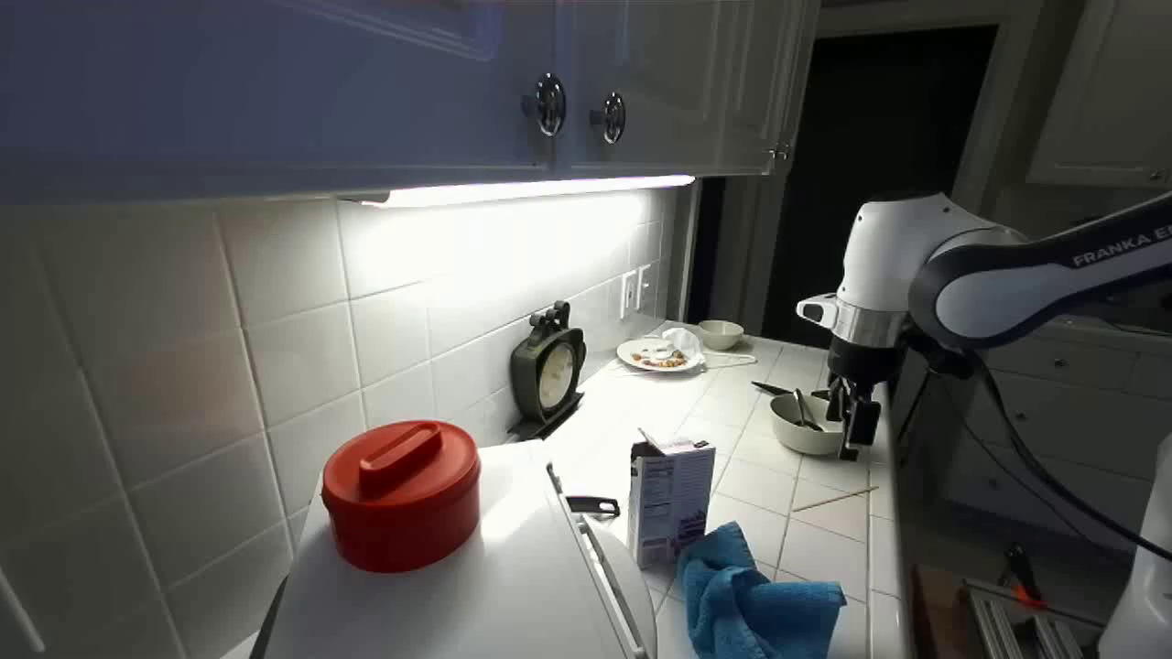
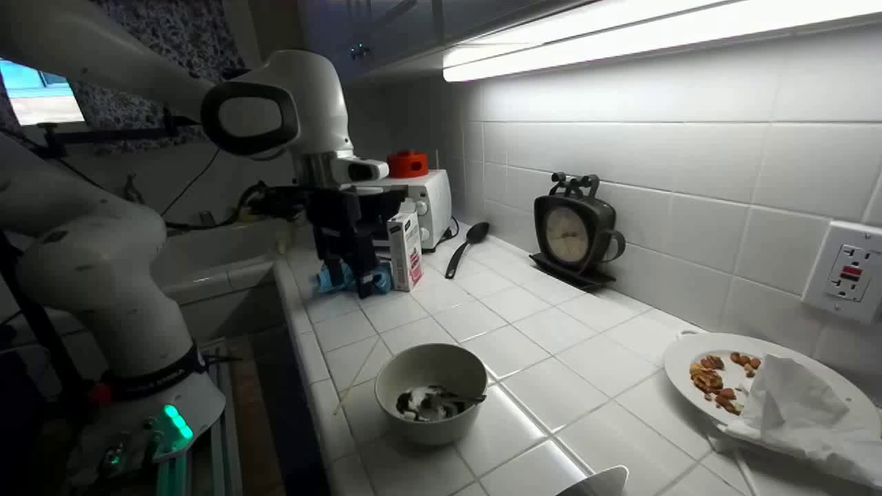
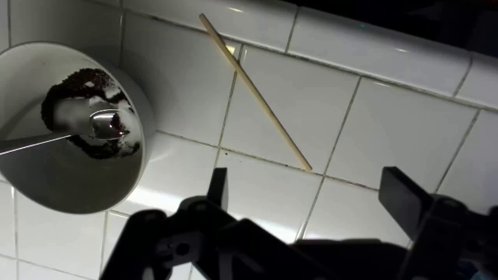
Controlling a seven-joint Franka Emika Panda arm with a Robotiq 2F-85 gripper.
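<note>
My gripper stands open above the white tiled counter, its two fingers wide apart and only bare tile showing between them. A thin wooden stick (image 3: 261, 100) lies flat on the tiles, just beyond the fingertips in the wrist view. Left of it sits a pale bowl (image 3: 143, 116) holding dark and white powder, with a metal spoon (image 3: 35, 142) resting in it. In exterior view 2 the bowl (image 2: 463, 417) stands nearer that camera than the gripper (image 2: 351, 277), and the stick (image 2: 357, 376) lies beside it.
A box (image 1: 672, 500) and a blue cloth (image 1: 758, 599) lie near the white appliance topped by a red lidded container (image 1: 406, 516). Along the wall are a dark clock (image 2: 570, 231), a black spoon (image 2: 467, 248) and a plate of nuts (image 2: 690, 351). Mid-counter is largely clear.
</note>
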